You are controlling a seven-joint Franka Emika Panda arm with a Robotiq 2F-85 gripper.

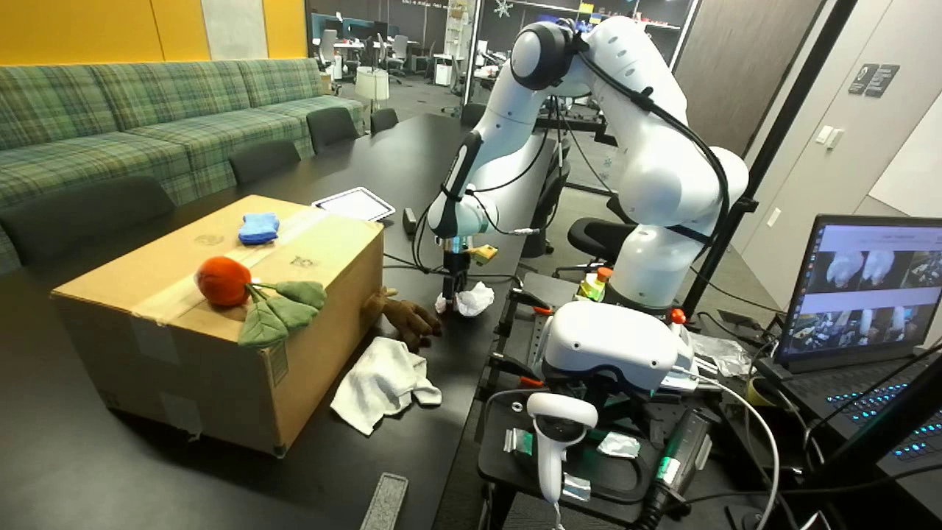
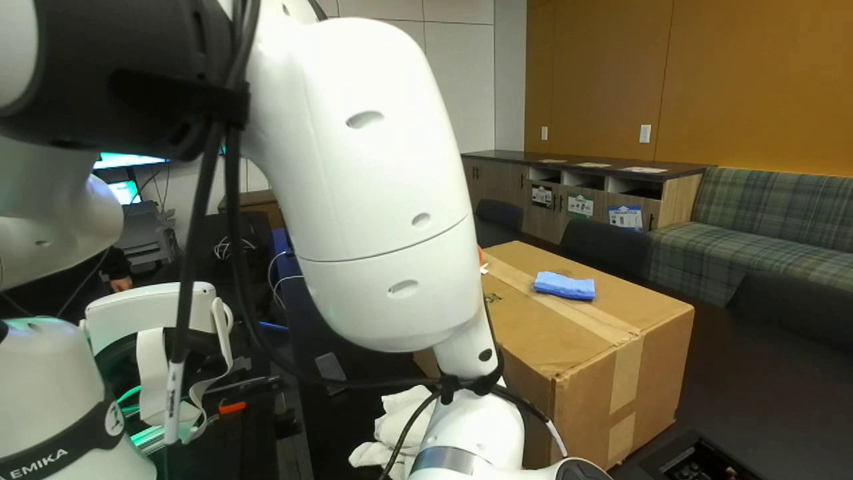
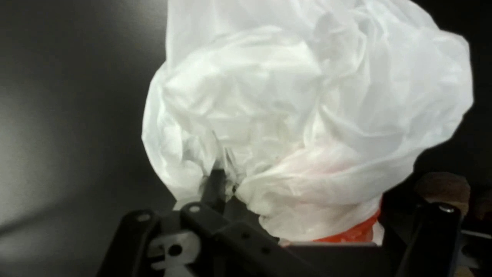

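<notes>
A crumpled white plastic bag (image 1: pixel 475 300) lies on the dark table near its right edge. My gripper (image 1: pixel 454 303) points down at the bag, low over the tabletop. Seen from the wrist, the bag (image 3: pixel 281 92) fills most of the view, with a red patch (image 3: pixel 350 232) at its lower edge. The fingers stand open; one dark finger (image 3: pixel 213 191) reaches against or into the bag's folds, and contact is hard to judge. Part of the bag spreads between the two sides of the gripper. Exterior view 2 shows the arm, but the gripper is out of sight there.
A large cardboard box (image 1: pixel 221 353) bears an orange fruit-shaped plush with green leaves (image 1: pixel 224 282) and a blue cloth (image 1: pixel 258 229). Beside it lie a brown plush toy (image 1: pixel 406 319) and a white towel (image 1: pixel 385 383). The robot's cart, with a white headset (image 1: pixel 609 344), adjoins the table edge.
</notes>
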